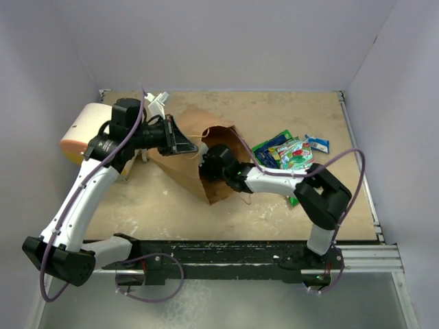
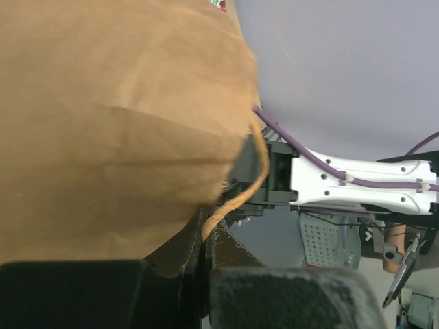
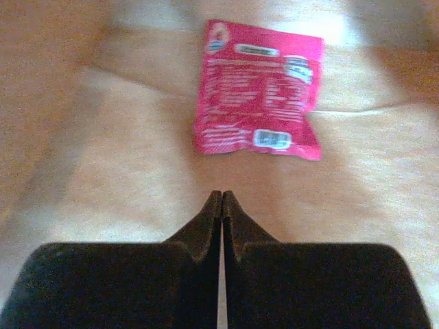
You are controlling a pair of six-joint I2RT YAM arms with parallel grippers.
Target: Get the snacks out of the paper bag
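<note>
The brown paper bag [image 1: 180, 171] lies on its side at the middle of the board, mouth facing right. Above it my left gripper [image 1: 184, 147] is shut by the bag's thin cord handle [image 2: 254, 178], which runs into its fingertips in the left wrist view. My right gripper [image 1: 206, 164] reaches into the bag's mouth; in the right wrist view it is shut with nothing visible between its fingers, just short of a pink snack packet [image 3: 257, 92] lying on the bag's paper.
A pile of snack packs [image 1: 295, 151] lies to the right of the bag on the board [image 1: 302, 110]. A cream and orange object [image 1: 86, 133] stands at the left. Walls close in the back and sides.
</note>
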